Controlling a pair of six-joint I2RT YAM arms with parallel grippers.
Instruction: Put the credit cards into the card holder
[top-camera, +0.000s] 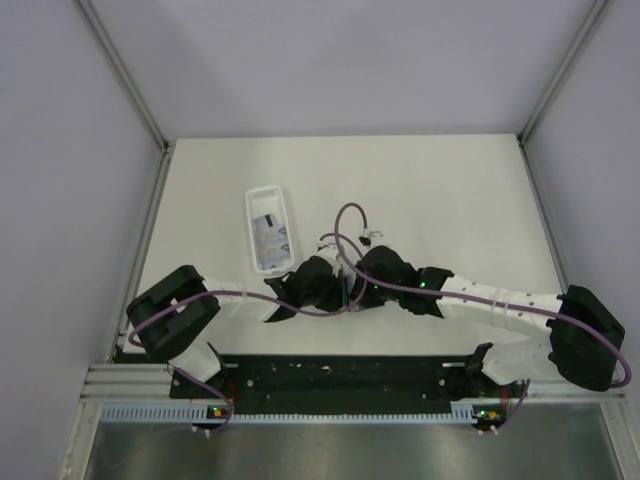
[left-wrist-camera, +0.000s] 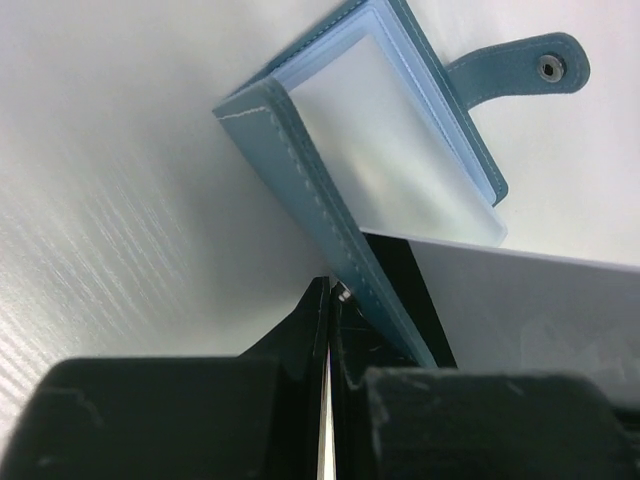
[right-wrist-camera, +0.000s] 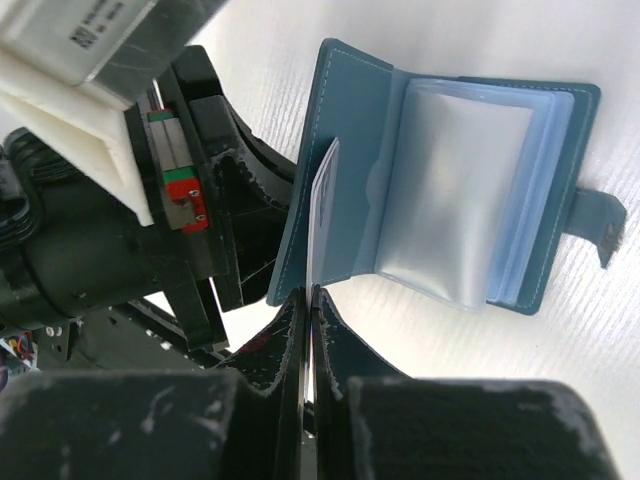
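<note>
The blue-grey card holder (right-wrist-camera: 560, 220) lies open on the table, a clear sleeve (right-wrist-camera: 455, 190) facing up and its cover (right-wrist-camera: 350, 110) standing raised. Edge-on in the right wrist view is a thin card (right-wrist-camera: 322, 215), and my right gripper is shut on it. In the left wrist view that card (left-wrist-camera: 530, 315) reaches in from the right, over the inner side of the cover. My left gripper is shut, its tips against the cover (left-wrist-camera: 300, 185); whether they pinch it, I cannot tell. From above, the arms hide most of the holder.
A white tray (top-camera: 250, 225) with cards (top-camera: 270, 240) in it stands left of centre, behind the left arm. The back and right of the table are clear. Both grippers are very close together.
</note>
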